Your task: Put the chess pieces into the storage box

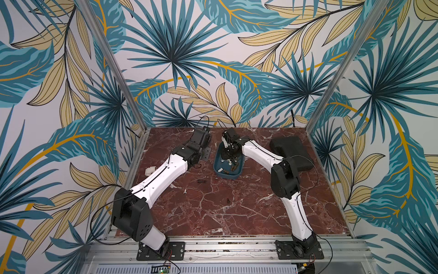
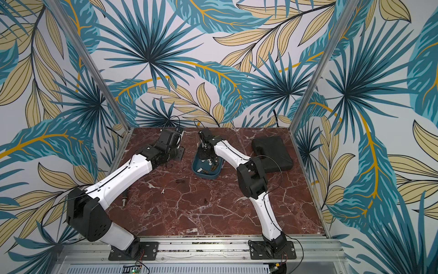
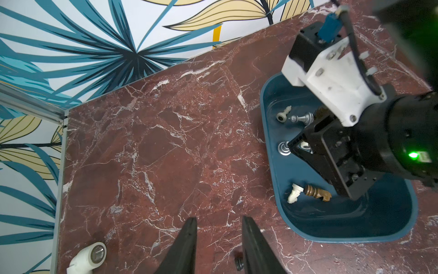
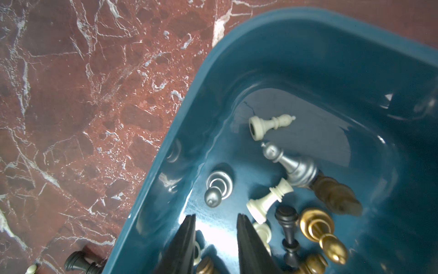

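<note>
Several chess pieces lie in the blue storage box (image 4: 150,182). Among them are a silver pawn (image 4: 213,196), a silver piece on its side (image 4: 298,169), a cream piece (image 4: 264,125), a black piece (image 4: 288,228) and a gold piece (image 4: 321,233). Over the box, my right gripper is open, nothing held between its fingers. To the left of the box, my left gripper is open and empty above the bare tabletop. A dark piece (image 3: 238,262) is partly hidden by its right finger. Outside the box lie a small pale piece (image 1: 184,191) and dark pieces (image 1: 201,181) (image 1: 228,200).
A black case (image 1: 292,153) sits at the back right. At the left is a white object (image 3: 89,258), partly cut off. The right arm (image 3: 365,137) reaches over the box, close to the left gripper. The front of the tabletop (image 1: 255,214) is mostly free.
</note>
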